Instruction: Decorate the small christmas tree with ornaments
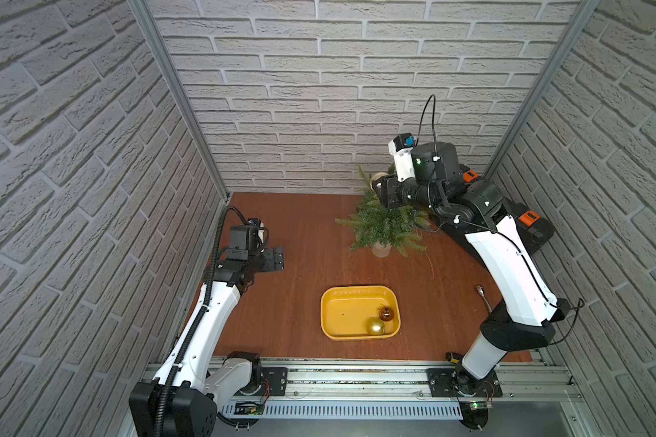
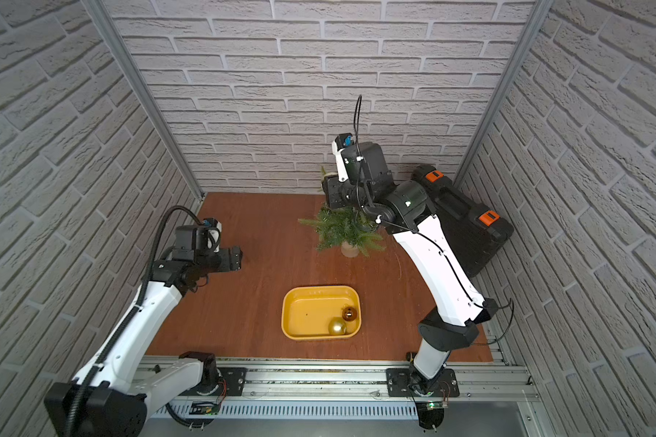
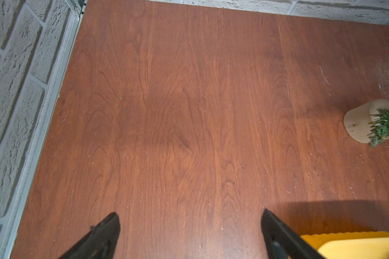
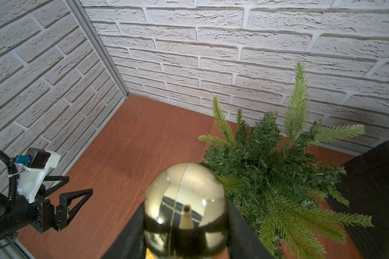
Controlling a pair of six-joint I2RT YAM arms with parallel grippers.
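A shiny gold ornament (image 4: 185,207) sits between the fingers of my right gripper, which is shut on it. In the top left view that ornament (image 1: 378,177) peeks out at the upper part of the small green tree (image 1: 386,224); the right arm covers much of the tree's top. In the right wrist view the tree (image 4: 268,177) stands just right of the ornament; whether they touch I cannot tell. My left gripper is open and empty over the left side of the table. A gold ornament (image 1: 375,326) and a reddish-brown ornament (image 1: 386,314) lie in the tray.
The yellow tray (image 1: 342,335) is at the table's front middle. A black case (image 2: 463,215) with orange latches lies at the right behind the right arm. A metal-tipped tool (image 1: 481,291) rests on the right. The left half of the table is bare.
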